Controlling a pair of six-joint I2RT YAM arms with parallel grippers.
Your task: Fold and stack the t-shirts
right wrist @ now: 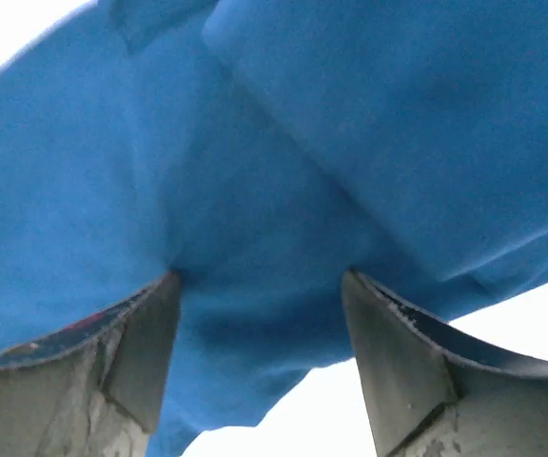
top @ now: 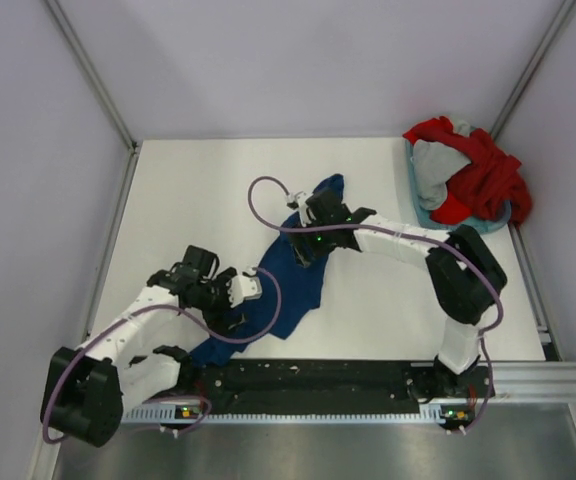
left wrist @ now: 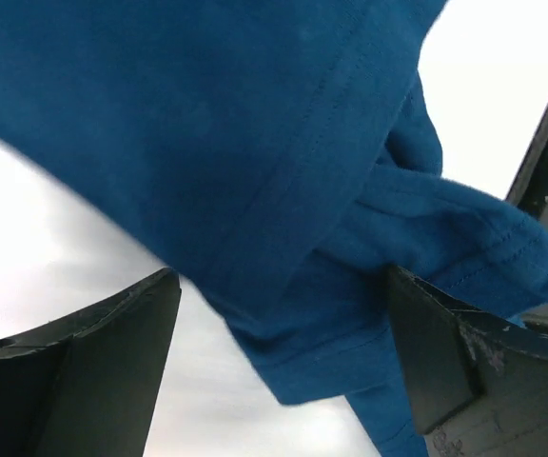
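Note:
A navy-blue t-shirt (top: 298,290) lies crumpled on the white table, stretching diagonally from the front left to the back middle. My left gripper (top: 230,315) is low over its front-left part; in the left wrist view its open fingers (left wrist: 103,371) frame a folded corner of blue cloth (left wrist: 283,143). My right gripper (top: 308,245) is over the upper part of the shirt; in the right wrist view it is open, with smooth and wrinkled blue fabric (right wrist: 255,190) beneath and between its fingers.
A blue bin (top: 498,215) at the back right holds red and grey shirts (top: 483,175). The back left and right-front table (top: 178,180) are clear. The dark front edge lies just below the shirt.

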